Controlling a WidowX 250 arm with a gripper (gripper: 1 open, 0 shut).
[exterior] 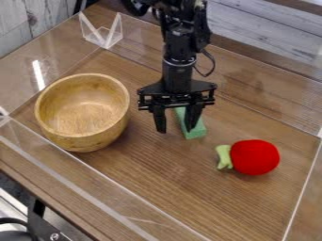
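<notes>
My black gripper (176, 120) hangs at the middle of the camera view, open, its fingers low over the wooden table and around or beside a light green block (193, 128). The block stands partly hidden behind the gripper; whether a finger touches it I cannot tell. A wooden bowl (81, 98) is to the left, and a red tomato-like object (255, 157) with a pale green tip lies to the lower right.
The wooden table (151, 198) is clear in the foreground and at the back right. White walls border it at the back, and a dark cable shows at the lower left corner.
</notes>
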